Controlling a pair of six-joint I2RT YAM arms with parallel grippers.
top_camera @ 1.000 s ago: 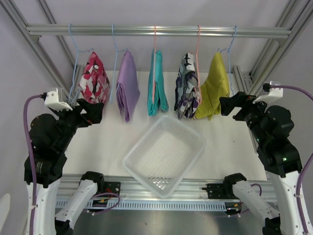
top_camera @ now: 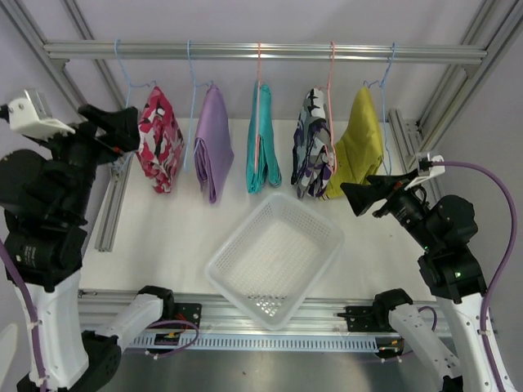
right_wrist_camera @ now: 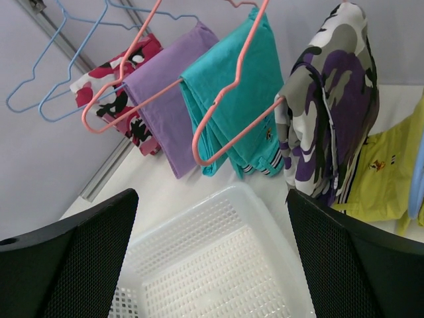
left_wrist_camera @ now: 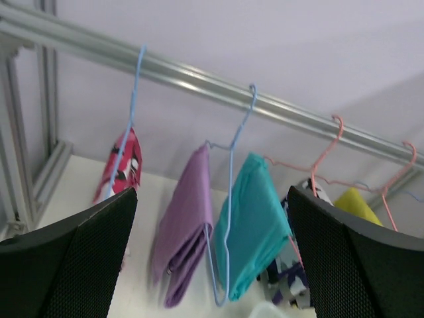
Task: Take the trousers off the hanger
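Observation:
Five folded garments hang from wire hangers on the rail (top_camera: 270,51): pink camouflage (top_camera: 161,139), purple (top_camera: 214,143), teal (top_camera: 263,143), purple-grey camouflage (top_camera: 313,143) and yellow (top_camera: 358,143). My left gripper (top_camera: 114,131) is raised at the far left, open and empty, facing the hangers in its wrist view. My right gripper (top_camera: 359,200) stands open below the yellow garment, nothing between its fingers; its wrist view shows pink hangers with the teal and camouflage garments ahead.
A white perforated basket (top_camera: 331,237) lies on the white board (top_camera: 147,245) below the middle garments. Metal frame posts bound both sides; the board is clear around the basket.
My left arm has risen and shifted left, away from beside the pink garment. My right gripper has moved slightly lower and to the left.

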